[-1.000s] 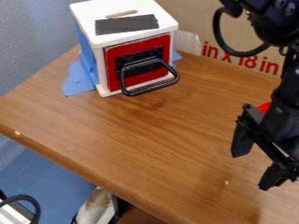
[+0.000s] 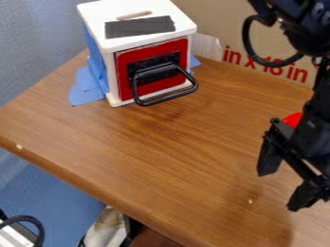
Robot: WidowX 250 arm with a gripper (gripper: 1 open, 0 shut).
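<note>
My black gripper (image 2: 281,181) hangs at the right edge above the wooden table, its fingers pointing down-left; whether it holds anything is not clear. A red object (image 2: 292,120) is partly hidden behind it. At the back left stands a white toy oven (image 2: 120,39) with a red door (image 2: 145,55) and a black handle (image 2: 180,87); a dark grey strip and a small oblong slot are on its top.
The wooden table (image 2: 142,154) is clear in its middle. A blue sheet (image 2: 87,89) lies under the oven. A cardboard box (image 2: 231,34) stands behind. The table's left edge drops toward blue floor and clutter.
The arm and its top cable have shifted very slightly to the right. The oven and the rest of the scene look unchanged.
</note>
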